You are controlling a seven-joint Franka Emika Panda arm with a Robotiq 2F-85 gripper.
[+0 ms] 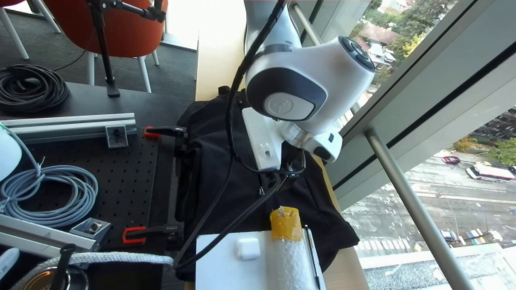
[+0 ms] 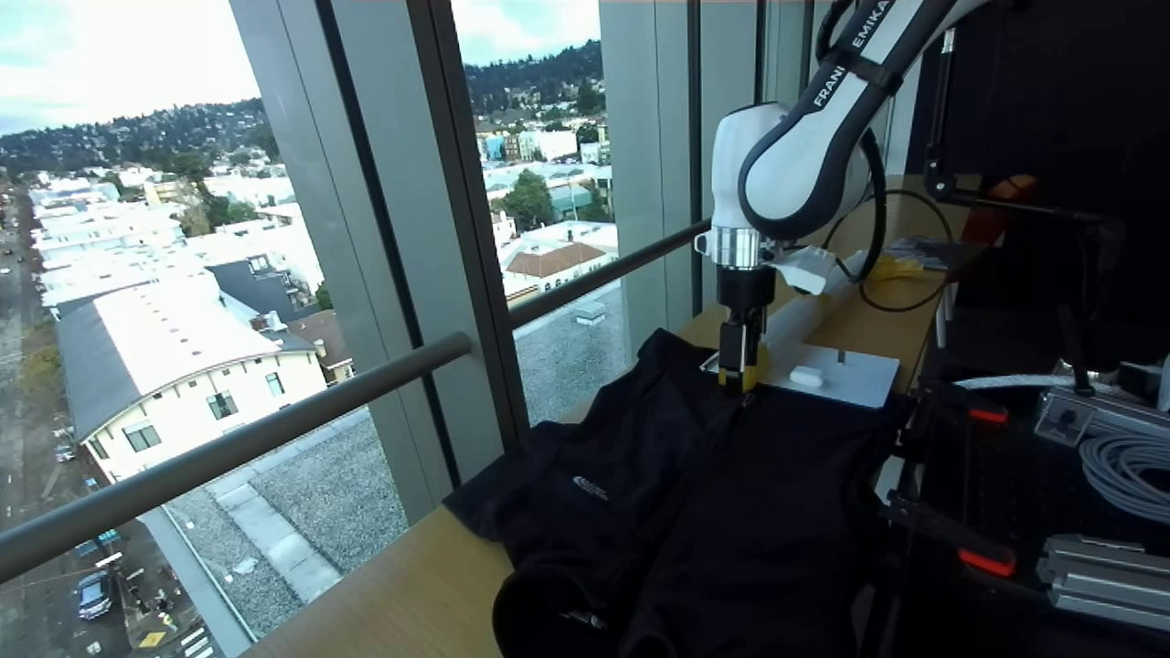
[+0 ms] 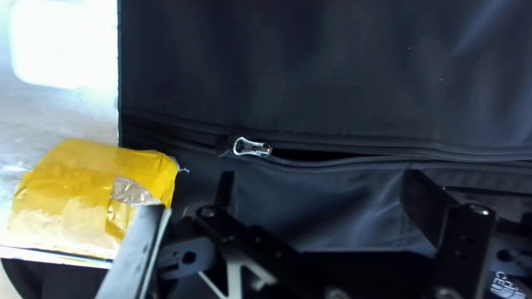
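A black jacket (image 1: pixel 213 159) lies flat on the wooden ledge, its front zipper running lengthwise. The silver zipper pull (image 3: pixel 252 147) sits on the zipper line in the wrist view, with the teeth parted just to its right. My gripper is open above the jacket, with only cloth visible below the gap between its fingers. In that view the pull lies above the left finger (image 3: pixel 225 192), outside the gap's middle. Exterior view 2 has the gripper (image 2: pixel 737 378) pointing down near the jacket's hem; whether it touches the cloth I cannot tell.
At the hem, a white board (image 1: pixel 220 246) carries a small white box (image 1: pixel 248 249) and a bubble-wrapped roll with yellow tape (image 1: pixel 286 223). Red-tipped clamps (image 1: pixel 145 233) line the pegboard side. Windows and a rail (image 1: pixel 408 193) bound the opposite side.
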